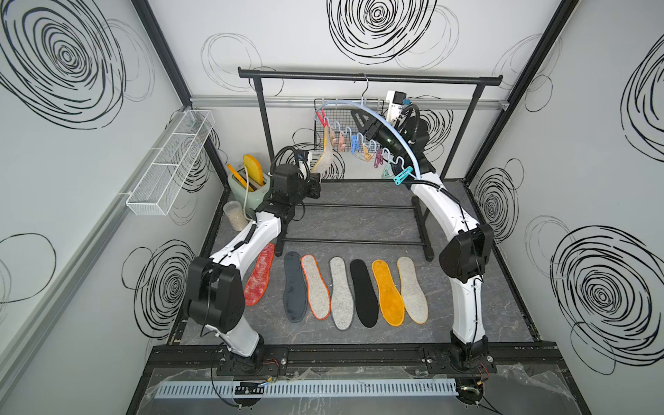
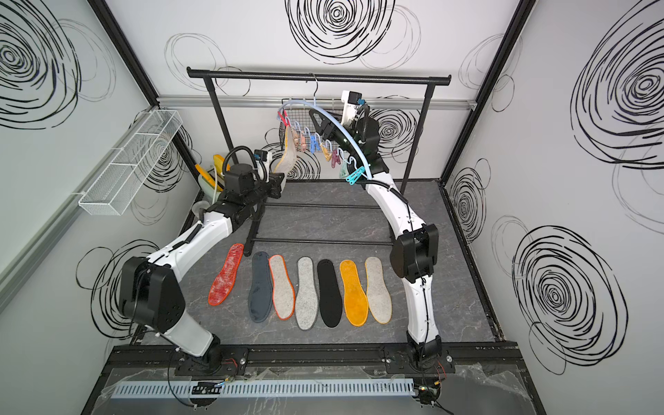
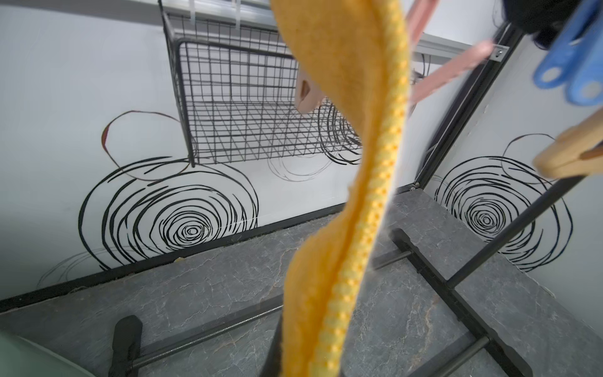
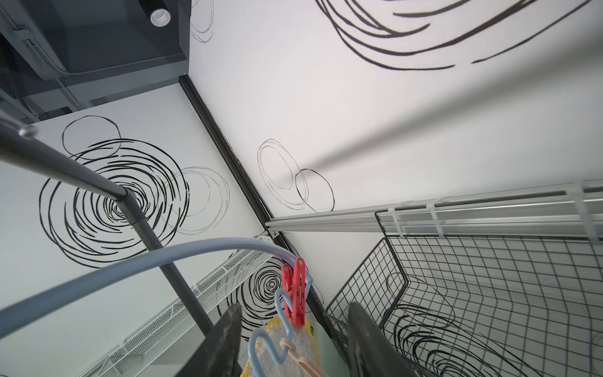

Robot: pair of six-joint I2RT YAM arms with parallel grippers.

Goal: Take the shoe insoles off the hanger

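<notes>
The blue hanger [image 1: 408,145] hangs from the rack's top bar with coloured clips. A yellow-edged insole [image 3: 342,251] hangs from the red clip [image 4: 296,292] at the hanger's left end. My left gripper [image 1: 312,185] is at this insole's lower end, shut on it; its fingers are hidden behind the insole in the left wrist view. My right gripper is part open behind the hanger, its two fingers either side of the hooks, short of the red clip.
Several insoles [image 2: 354,294] lie in a row on the grey floor in front of the rack [image 1: 366,242]. A wire basket [image 3: 238,128] is on the back wall, a green container with yellow items [image 1: 256,197] at the left.
</notes>
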